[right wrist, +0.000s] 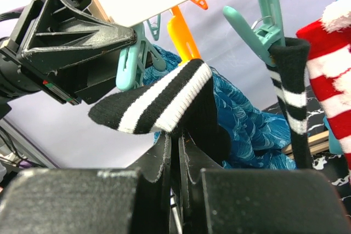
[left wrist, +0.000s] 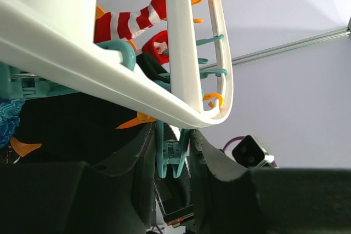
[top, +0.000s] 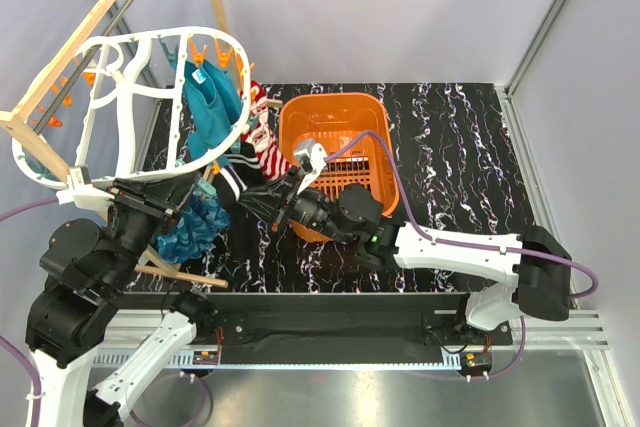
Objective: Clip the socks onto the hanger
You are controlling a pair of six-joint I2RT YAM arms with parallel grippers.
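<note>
A teal clip (left wrist: 172,152) hangs from the rim of the white round hanger (top: 125,132), and my left gripper is shut on it. My right gripper is shut on a black sock (right wrist: 200,100) with white stripes. Its striped end stands up above the fingers and leans left, just below and beside the teal clip (right wrist: 129,65). Whether the sock touches that clip I cannot tell. Another black striped sock (right wrist: 289,89) is held by a teal clip (right wrist: 263,23) to the right, beside a red-and-white sock (right wrist: 329,75).
An orange clip (right wrist: 182,34) hangs empty between the two teal clips. Blue patterned cloth (right wrist: 244,121) hangs behind the sock. An orange basket (top: 340,112) stands behind the right arm; the black marbled table (top: 455,167) is clear on the right.
</note>
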